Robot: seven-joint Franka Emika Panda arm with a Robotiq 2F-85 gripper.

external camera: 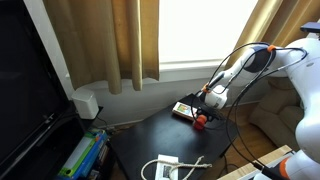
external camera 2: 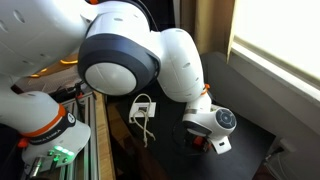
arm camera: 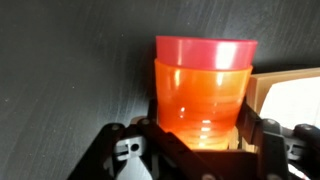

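Note:
An orange cup [arm camera: 200, 100] with a red band [arm camera: 205, 52] at its far end fills the middle of the wrist view; whether the band is a second, nested cup I cannot tell. My gripper is shut on it, one finger on each side. From the first exterior view, the cup shows as a red spot [external camera: 200, 122] below the gripper, low over the dark table [external camera: 160, 140]. The arm hides most of it in the second exterior view. Whether its base touches the table is unclear.
A pale-topped box with a brown edge [external camera: 183, 109] stands right beside the cup. A white power strip [external camera: 166, 168] with a cable lies at the table's near side. Bare tabletop stretches left of the cup. A window sill and curtain border the back.

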